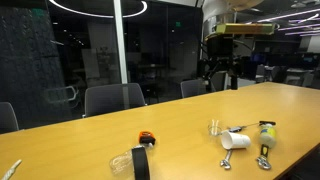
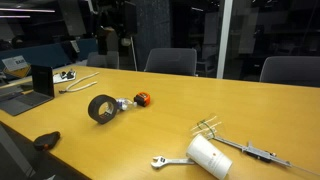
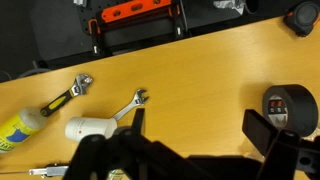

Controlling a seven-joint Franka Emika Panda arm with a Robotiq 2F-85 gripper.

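My gripper hangs high over the table, its fingers wide apart and nothing between them. It also shows in exterior view 1. Below it in the wrist view, a white cup lies on its side with a wrench beside it. An adjustable wrench and a bottle with a yellow-green label are at the left. Over at the right sits a black tape roll, partly hidden by a finger. A black-and-orange tape measure is in the top right corner.
A long metal tool lies by the cup. A laptop, pale cables and a small black object occupy the table's other end. Chairs line the far edge. Mid-table is bare between cup and tape roll.
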